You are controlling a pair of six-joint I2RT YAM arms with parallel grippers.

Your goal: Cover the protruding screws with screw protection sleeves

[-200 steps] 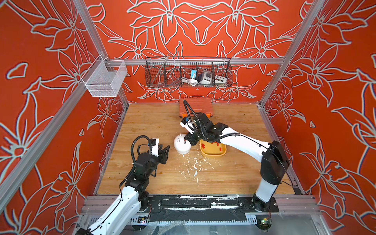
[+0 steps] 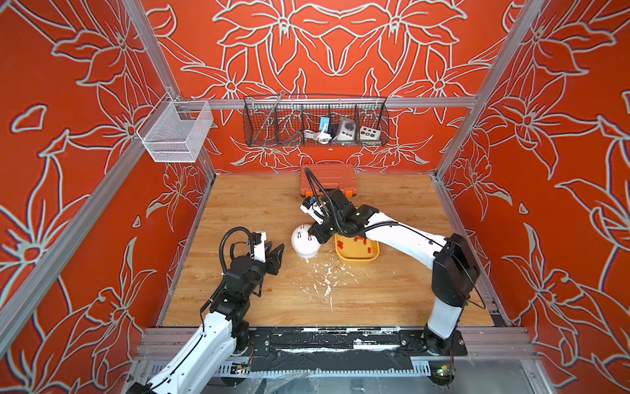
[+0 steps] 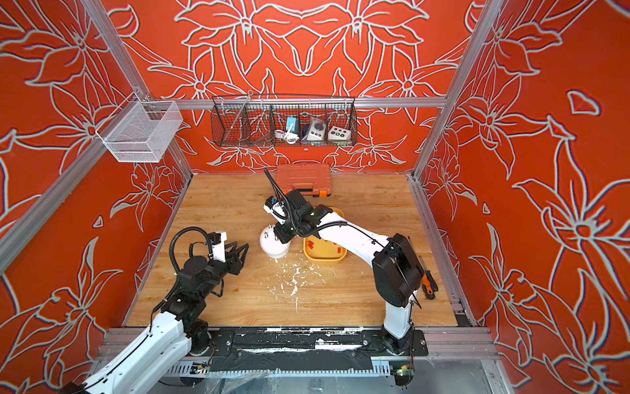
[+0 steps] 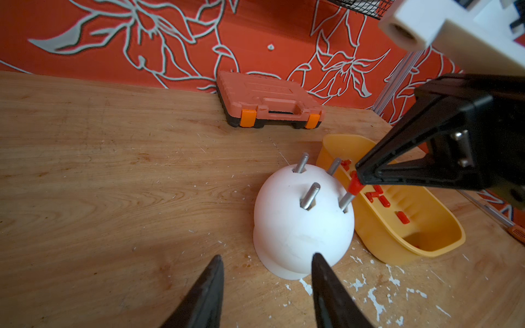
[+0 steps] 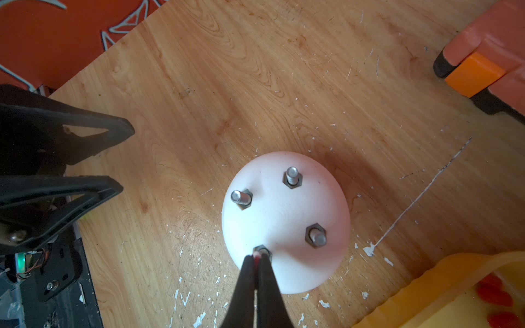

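Note:
A white dome (image 4: 292, 229) stands mid-table, with several upright silver screws (image 5: 292, 173) in hex nuts. My right gripper is shut on a red sleeve at the top of the right-front screw; in the right wrist view its fingertips mostly hide that screw. The other screws show bare. My left gripper is open, left-front of the dome, with nothing between its fingers.
A yellow tray (image 4: 437, 243) with loose red sleeves (image 4: 402, 217) stands right of the dome. An orange case (image 4: 268, 93) lies at the back. White flakes litter the front; the table's left is clear.
The right arm has shifted very slightly over the dome. The left arm shows no visible movement.

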